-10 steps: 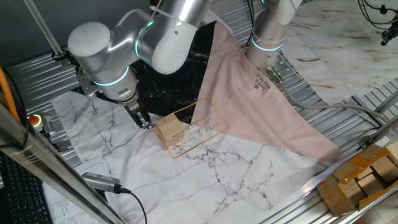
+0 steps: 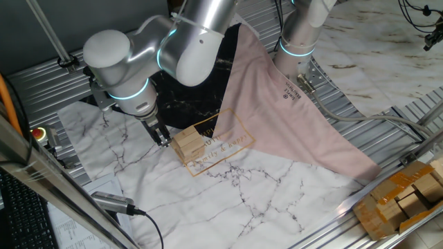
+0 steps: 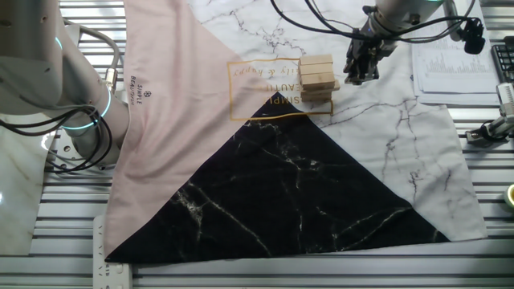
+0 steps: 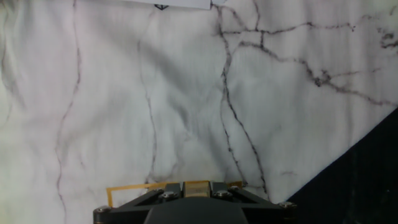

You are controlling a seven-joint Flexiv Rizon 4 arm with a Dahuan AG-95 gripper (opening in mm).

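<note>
A small stack of pale wooden blocks (image 2: 187,144) stands on the patterned cloth, over part of its gold printed frame. In exterior view 2, the stack (image 3: 317,74) shows several layers. My gripper (image 2: 165,143) points down close beside it; a narrow strip of cloth separates the gripper (image 3: 356,74) from the stack in exterior view 2. At the bottom of the wrist view, the fingertips of my gripper stand near each other, with a tan wooden patch showing between them. Whether that wood is gripped or lies beyond them, I cannot tell.
A taped cardboard box (image 2: 377,216) holding wooden blocks sits at the lower right of exterior view 1. The base of my own arm (image 2: 297,52) stands at the cloth's far edge. The white marbled cloth (image 2: 235,207) in front is clear.
The arm's wrist and forearm have shifted slightly to the right in exterior view 1, and the gripper's tilt has changed a little. The block stack looks unmoved.
</note>
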